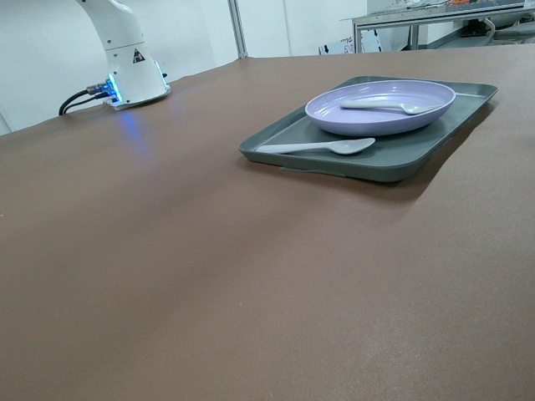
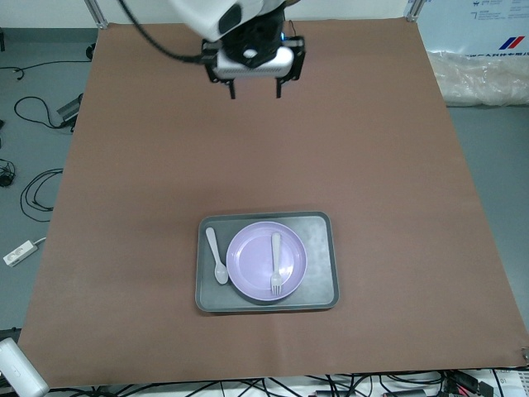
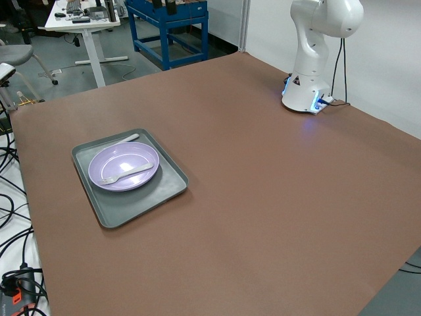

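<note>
A grey tray (image 2: 314, 289) lies on the brown table. On it sit a lilac plate (image 2: 248, 265), a white fork (image 2: 276, 256) lying across the plate, and a white spoon (image 2: 216, 256) beside the plate on the left in the camera left view. My gripper (image 2: 255, 94) is raised at the table's back edge in the camera left view, well away from the tray, its two black fingers apart with nothing seen between them.
The brown table (image 2: 380, 157) is bare around the tray. The arm's white base (image 3: 305, 92) stands at the table's edge in the camera right view. Cables and equipment lie beside the table.
</note>
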